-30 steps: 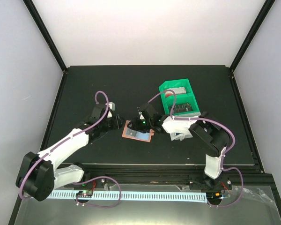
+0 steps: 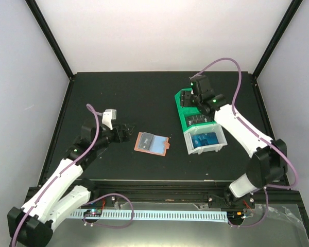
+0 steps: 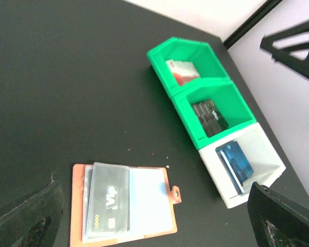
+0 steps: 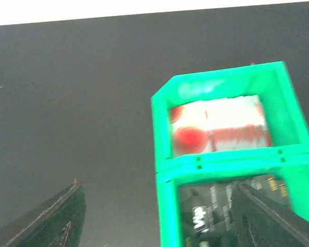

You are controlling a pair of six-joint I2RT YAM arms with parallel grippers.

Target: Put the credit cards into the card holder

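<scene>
The card holder (image 2: 161, 148) lies open on the table, orange-edged with a tab on its right. A grey card (image 3: 109, 198) rests in its left side; the pale blue right side (image 3: 150, 206) shows no card. My left gripper (image 2: 130, 131) is open and empty, just left of the holder. Over the green bins, my right gripper (image 2: 184, 99) is open, nothing between its fingers. Red-and-white cards (image 4: 221, 126) fill the far green compartment, black cards (image 3: 209, 117) the nearer one. Blue cards (image 3: 236, 163) sit in the white bin (image 2: 220, 145).
The green bin (image 3: 159, 67) and the white one stand in a row right of the holder, their walls raised. Bare black table (image 2: 129, 92) stretches behind the holder and to its left.
My right gripper has left the card holder, moving right and away to the green bins. The left gripper has drawn back slightly to the left. Holder and bins have stayed put.
</scene>
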